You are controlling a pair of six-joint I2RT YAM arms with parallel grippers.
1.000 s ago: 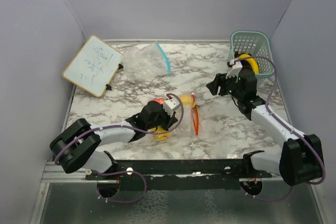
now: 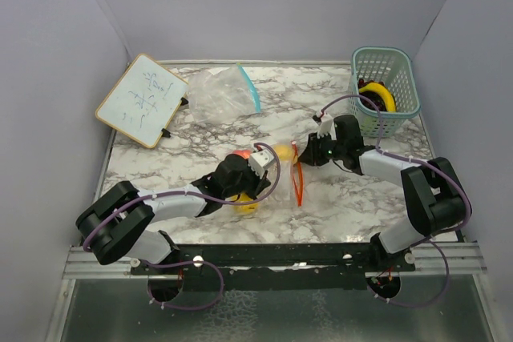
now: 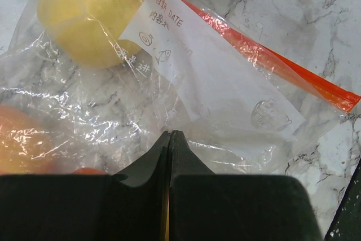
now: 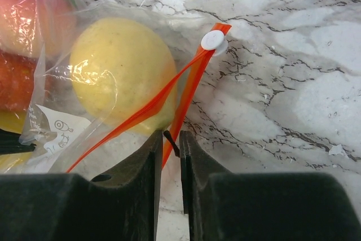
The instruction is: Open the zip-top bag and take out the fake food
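A clear zip bag (image 3: 107, 105) holding fake food lies on the marble table: a yellow round piece (image 4: 118, 71), a peach-coloured piece (image 4: 34, 15) and others. Its orange zip strip (image 4: 192, 83) with a white slider (image 4: 212, 40) runs along the right side. My left gripper is shut, pressed on the bag, with nothing visible between its fingers. My right gripper is at the zip strip below the slider, its fingertips close together; whether they hold the strip is unclear.
An empty bag with a blue zip (image 2: 224, 94) lies at the back, a whiteboard (image 2: 140, 102) at back left, and a green basket (image 2: 385, 62) with fake banana at back right. The table's front right is clear.
My right arm has swung down and left from near the basket to the bag's zip end. The left arm and bag look unchanged.
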